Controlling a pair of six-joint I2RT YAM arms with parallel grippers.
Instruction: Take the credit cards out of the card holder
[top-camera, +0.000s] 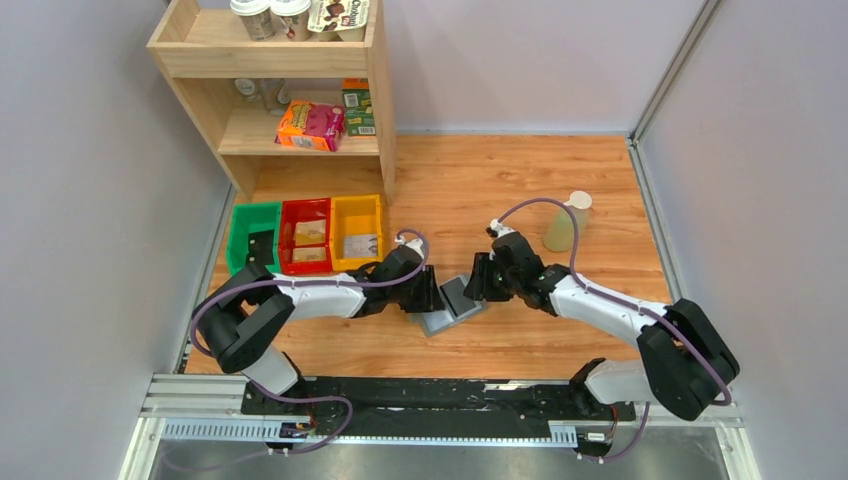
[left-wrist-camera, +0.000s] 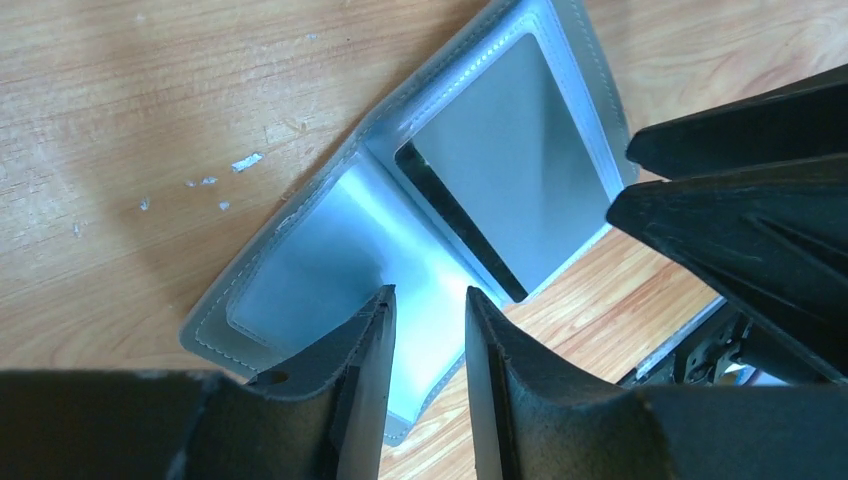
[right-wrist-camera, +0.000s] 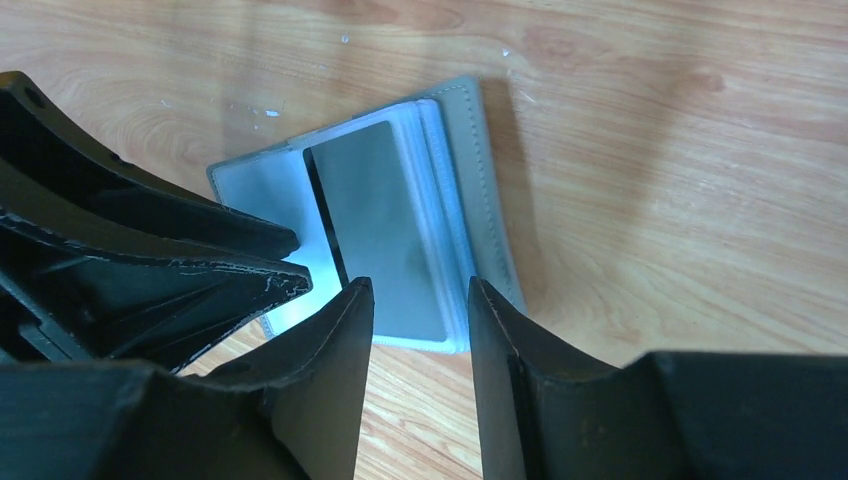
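The grey card holder (top-camera: 447, 313) lies spread flat on the wooden table between my two arms. One half is a pale, glossy sleeve (left-wrist-camera: 330, 265); the other carries a dark grey panel (right-wrist-camera: 372, 215) with a black strip along its inner edge. Over the pale half is my left gripper, its fingers parted and nothing between them. My right gripper is above the outer edge of the dark half, also with an empty gap. Whether either gripper touches the holder is hard to tell.
Green, red and yellow bins (top-camera: 357, 216) stand back left, with flat cards inside. Behind them rises a wooden shelf (top-camera: 265, 62) holding cups and boxes. A bottle (top-camera: 560, 230) stands at the right. The two grippers are close together; the table behind them is clear.
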